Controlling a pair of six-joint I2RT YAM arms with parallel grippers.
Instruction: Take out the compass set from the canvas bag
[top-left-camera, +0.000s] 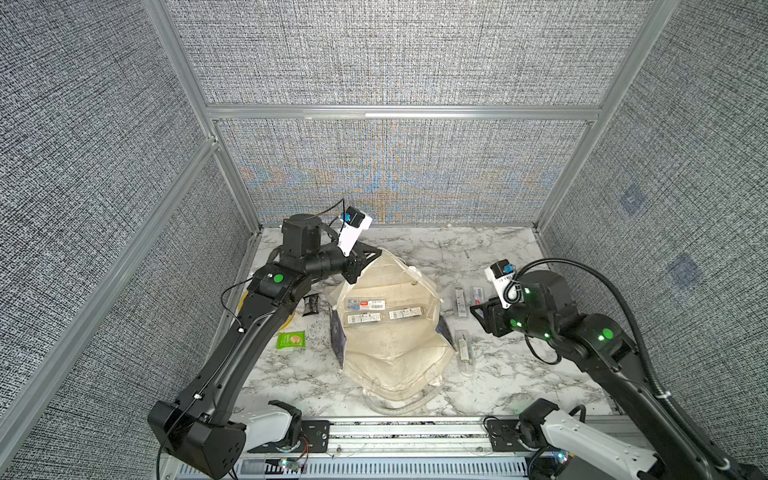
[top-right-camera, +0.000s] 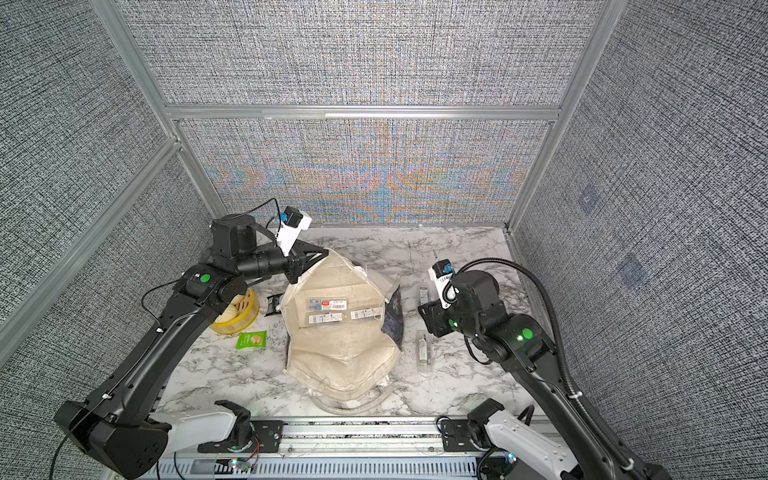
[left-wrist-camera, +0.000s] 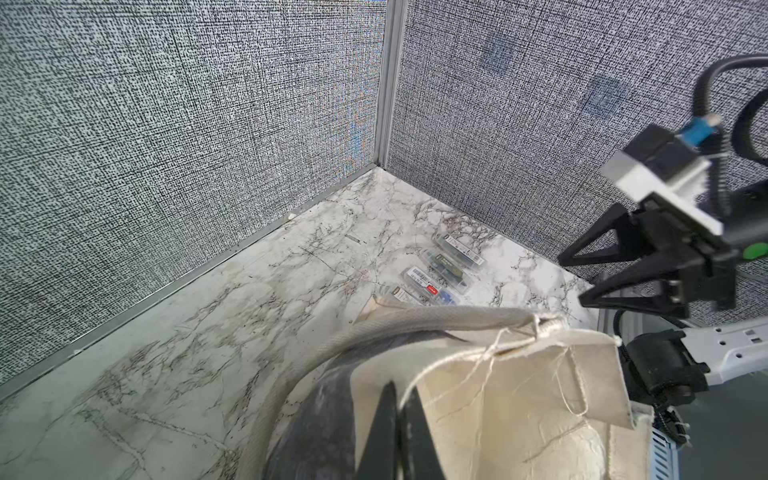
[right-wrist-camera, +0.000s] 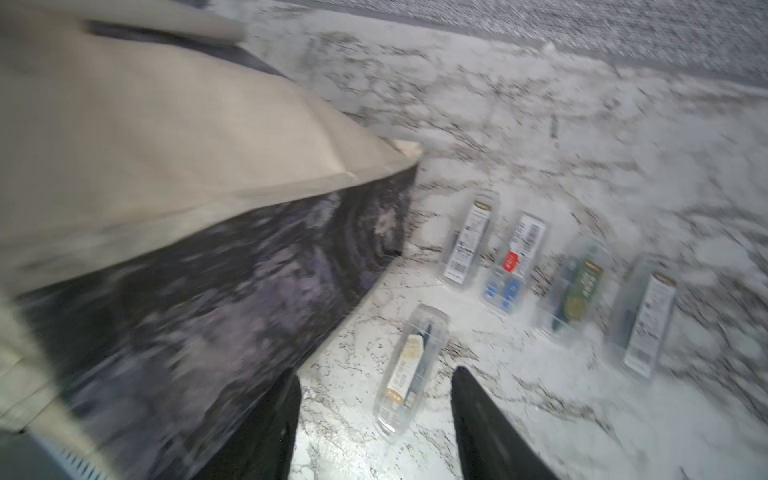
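Note:
The canvas bag (top-left-camera: 400, 352) lies open at mid-table, with several clear cases (top-left-camera: 404, 313) with labels inside. My left gripper is shut on the bag's rim at its top left, holding it up. My right gripper is open, raised to the right of the bag above several clear plastic cases (right-wrist-camera: 412, 364) lying on the table. In the right wrist view a clear plastic case on the table shows between its fingers. I cannot tell which case is the compass set.
A yellow round object (top-right-camera: 240, 324), a green packet (top-left-camera: 290, 339) and a black packet (top-left-camera: 311, 304) lie left of the bag. The back of the table (top-left-camera: 488, 248) is largely clear.

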